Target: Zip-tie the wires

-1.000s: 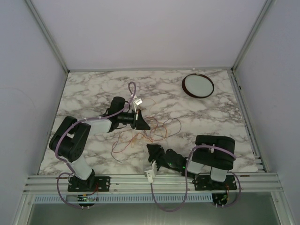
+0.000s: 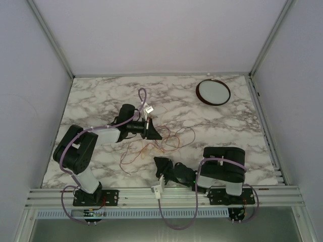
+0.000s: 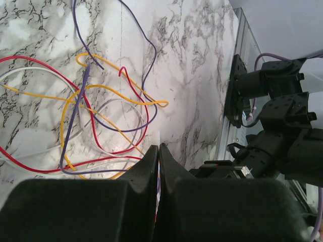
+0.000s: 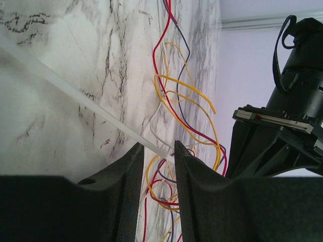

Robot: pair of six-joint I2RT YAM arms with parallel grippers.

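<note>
A loose tangle of red, yellow, purple and white wires point(image 3: 91, 98) lies on the marble table, also seen as wires point(image 2: 166, 145) in the top view. At the tangle's upper edge, my left gripper point(image 2: 157, 136) is shut; a small pale sliver shows at its fingertips point(image 3: 154, 154), too little to identify. My right gripper is near the front edge, its fingers part open. A translucent white strip point(image 4: 96, 107), looking like a zip tie, runs from the upper left to between its fingertips. Whether the fingers touch it, I cannot tell.
A round white dish with a dark rim point(image 2: 213, 92) lies at the back right. The table's right side point(image 2: 237, 126) is clear except for the dish. In the right wrist view, the left arm point(image 4: 282, 136) stands close beyond the wires.
My right arm has shifted slightly left and a little toward the front edge. The left arm and the wires look unchanged.
</note>
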